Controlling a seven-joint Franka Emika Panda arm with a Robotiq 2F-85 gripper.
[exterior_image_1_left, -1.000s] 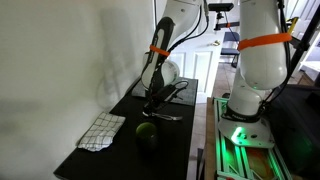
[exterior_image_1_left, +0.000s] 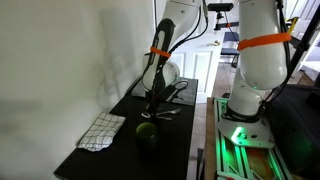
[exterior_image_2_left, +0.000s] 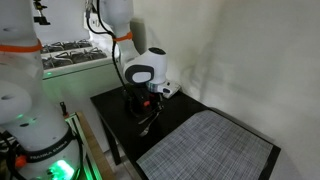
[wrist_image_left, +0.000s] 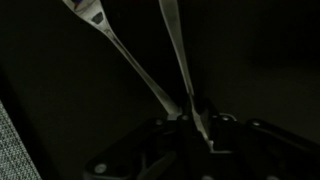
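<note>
Low over the black table, my gripper is shut on a slim metal utensil (wrist_image_left: 176, 40), whose handle runs up between the fingers in the wrist view. A second utensil (wrist_image_left: 138, 68), with a broader slotted end at the upper left, slants in so that its handle meets the first at the fingertips. Whether it is gripped too or only touching, I cannot tell. Exterior view 1 shows bright metal (exterior_image_1_left: 168, 113) beside the gripper (exterior_image_1_left: 152, 110); exterior view 2 also shows a utensil (exterior_image_2_left: 150, 126) below the gripper (exterior_image_2_left: 150, 108).
A dark round pot-like object with a greenish top (exterior_image_1_left: 147, 132) stands close in front of the gripper. A checked cloth (exterior_image_1_left: 101, 131) lies to the left in exterior view 1. In exterior view 2 a large grey mat (exterior_image_2_left: 210, 150) covers the near right.
In exterior view 1 the metal beside the gripper has shifted and turned from its flatter lie about a second ago. The arm has barely moved; pot and cloth are unchanged.
</note>
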